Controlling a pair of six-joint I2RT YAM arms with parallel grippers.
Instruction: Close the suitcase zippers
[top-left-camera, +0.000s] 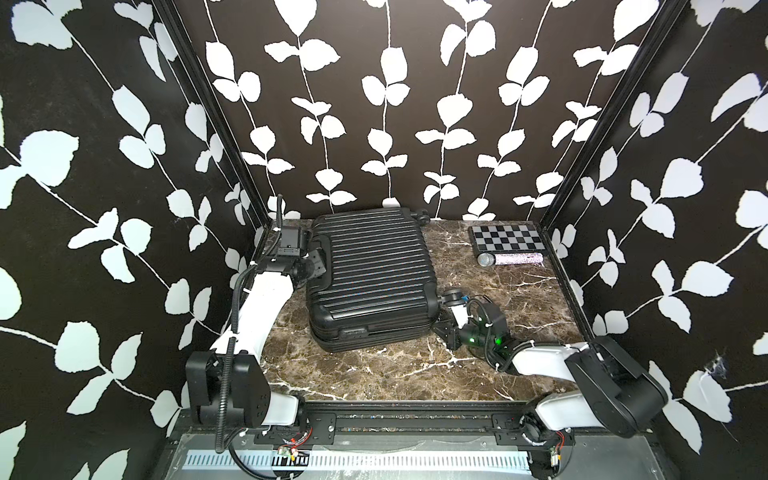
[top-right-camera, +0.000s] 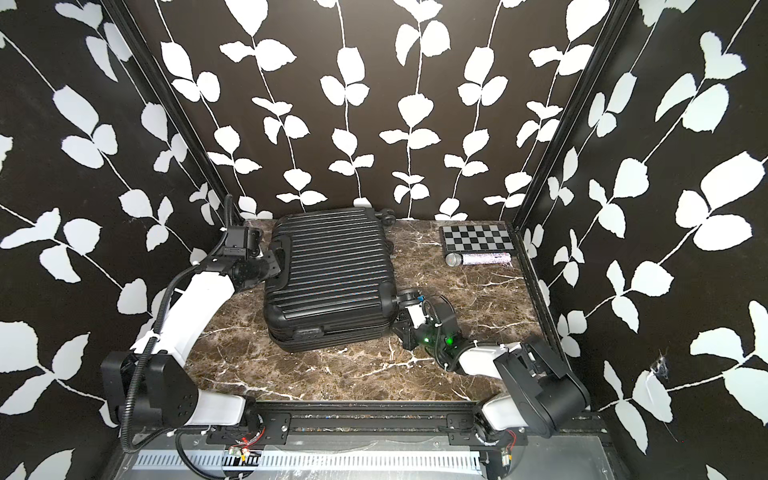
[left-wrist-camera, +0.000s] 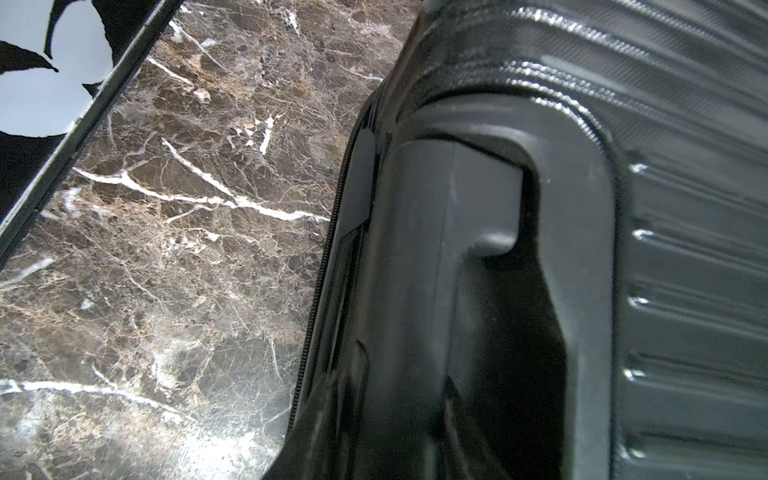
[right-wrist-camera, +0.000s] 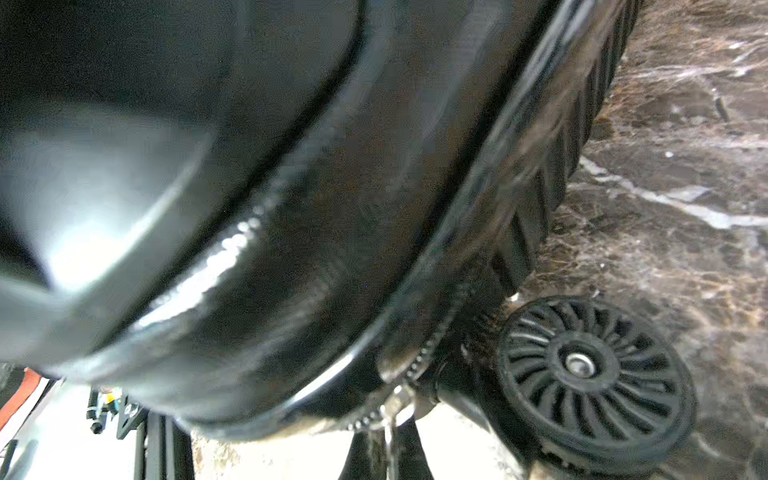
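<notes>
The black ribbed suitcase (top-left-camera: 372, 264) lies flat on the marble table. At its left side, my left gripper (top-left-camera: 317, 265) reaches over the side handle (left-wrist-camera: 408, 264). In the left wrist view its two fingers (left-wrist-camera: 308, 440) stand apart with the handle between them; whether they press on it cannot be told. A zipper track (left-wrist-camera: 320, 296) runs along the case's edge there. By the near right corner, my right gripper is shut on a thin silvery zipper pull (right-wrist-camera: 397, 404), beside a caster wheel (right-wrist-camera: 596, 384). Much of the seam is hidden.
A checkered board (top-left-camera: 508, 237) and a glittery microphone (top-left-camera: 512, 258) lie at the back right. Table surface (top-left-camera: 376, 376) is clear in front of the suitcase. Patterned walls enclose the left, back and right sides.
</notes>
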